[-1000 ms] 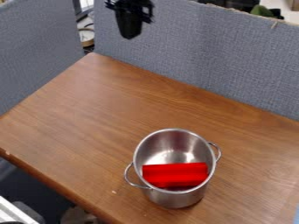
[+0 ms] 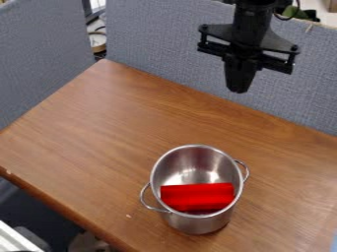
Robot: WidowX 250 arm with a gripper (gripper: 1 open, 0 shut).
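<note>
My black gripper (image 2: 239,79) is high at the top right, in front of the back partition, shut with nothing visible between its fingers. Below it, toward the front, a steel pot (image 2: 194,162) with two wire handles stands upright on the wooden table, holding a red cylindrical object (image 2: 198,197) lying on its side.
The wooden table (image 2: 93,133) is clear left of and behind the pot. Grey padded partitions (image 2: 158,54) border the left and back. A white object (image 2: 16,241) shows at the lower left corner.
My gripper has moved right from the upper left, and somewhat lower, to above the table's right half. The pot and red object have not moved.
</note>
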